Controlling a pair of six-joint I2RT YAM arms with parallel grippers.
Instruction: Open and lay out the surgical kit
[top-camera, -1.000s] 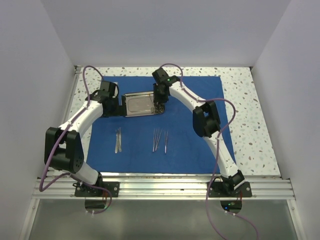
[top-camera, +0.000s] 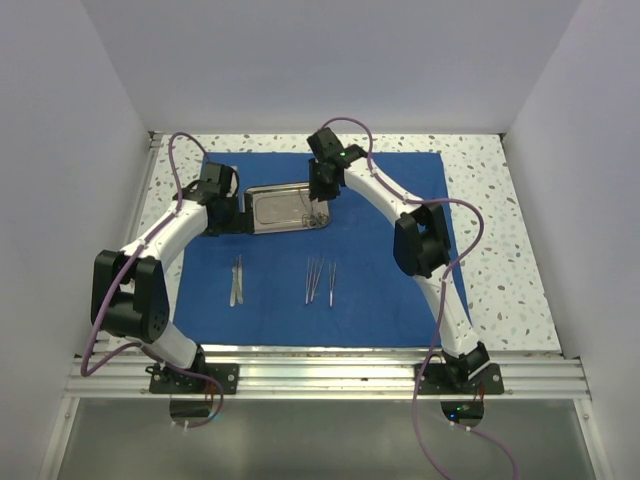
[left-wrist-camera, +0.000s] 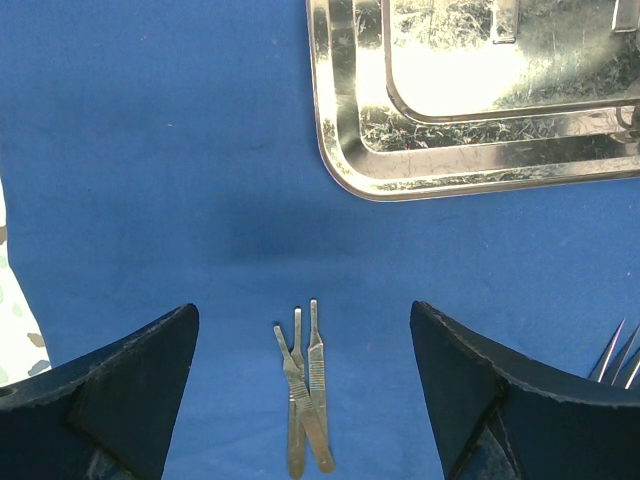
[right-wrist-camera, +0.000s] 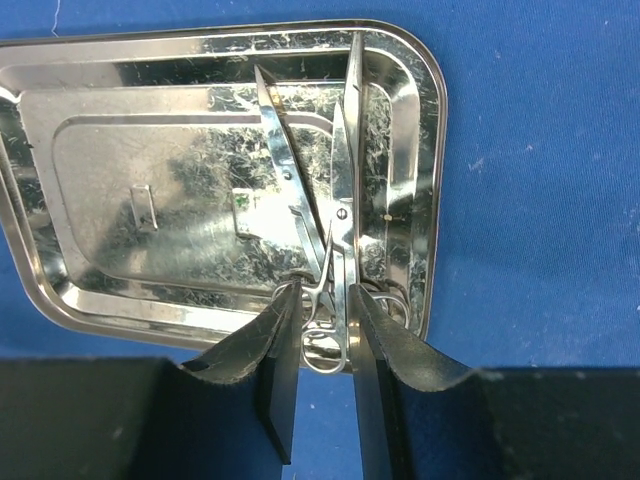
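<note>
A shiny metal tray (top-camera: 284, 208) lies on the blue cloth between my two grippers. Scissor-like instruments with ring handles rest along its right end: one tilted pair (right-wrist-camera: 281, 160) and one straighter pair (right-wrist-camera: 342, 190) show clearly, partly overlapping others. Just over those handles is my right gripper, its fingers parted by a narrow gap; a ring handle shows beneath the gap, and nothing appears gripped. Beyond the tray's left end, my left gripper stands wide open and empty. Below it on the cloth lie three flat metal handles (left-wrist-camera: 305, 390), one of them overlapping the other two.
Several slim pointed instruments (top-camera: 314, 280) lie in a group on the cloth, with another (top-camera: 332, 285) just right of them. The right side of the blue cloth (top-camera: 390, 300) is clear. A speckled table surface (top-camera: 505, 260) borders it.
My right gripper and arm have shifted slightly to the right over the tray's end. The left arm has barely moved. Tray and laid-out instruments look unmoved.
</note>
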